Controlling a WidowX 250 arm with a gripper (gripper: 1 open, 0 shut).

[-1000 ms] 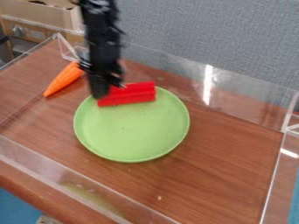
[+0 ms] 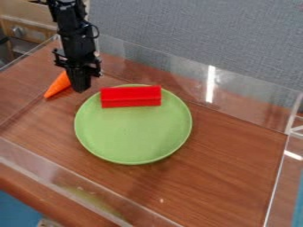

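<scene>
A green plate (image 2: 133, 136) lies in the middle of the wooden table, with a red block (image 2: 130, 97) resting on its back part. An orange carrot (image 2: 57, 85) lies on the table left of the plate. My black gripper (image 2: 81, 83) is low over the carrot's upper end, left of the red block, and partly hides the carrot. It looks shut; whether anything is between its fingers I cannot see.
Clear low walls edge the wooden table (image 2: 225, 160) at front, back and right, with a grey textured panel (image 2: 201, 35) behind. The table's right part is clear.
The arm has swung left from over the red block to the carrot. The block stays on the plate.
</scene>
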